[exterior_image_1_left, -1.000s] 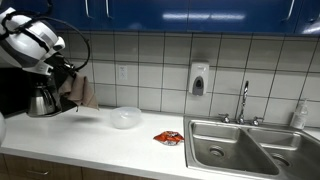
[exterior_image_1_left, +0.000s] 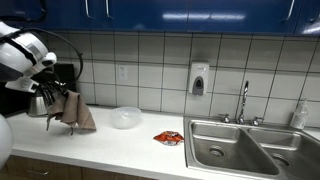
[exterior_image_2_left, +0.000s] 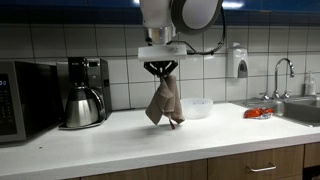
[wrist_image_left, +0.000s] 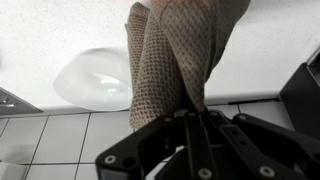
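Observation:
A brown cloth (exterior_image_1_left: 82, 117) hangs in loose folds from my gripper (exterior_image_2_left: 163, 72), which is shut on its upper part. In exterior view 2 the cloth (exterior_image_2_left: 166, 100) tapers down close to the white counter; whether its lowest corner touches the surface, I cannot tell. The wrist view has the cloth (wrist_image_left: 172, 60) spreading out beyond the dark fingers, whose tips it partly covers. A clear plastic bowl (wrist_image_left: 95, 80) lies beside the cloth there, apart from the fingers.
A coffee maker with a steel carafe (exterior_image_2_left: 84, 105) stands left of the cloth, near a microwave (exterior_image_2_left: 28, 98). A red packet (exterior_image_1_left: 168, 138) lies by the sink (exterior_image_1_left: 225, 148). The counter's front stretch (exterior_image_1_left: 110, 150) is bare.
The arm has come down, bringing the cloth lower toward the counter. The bowl, packet and coffee maker stay where they were.

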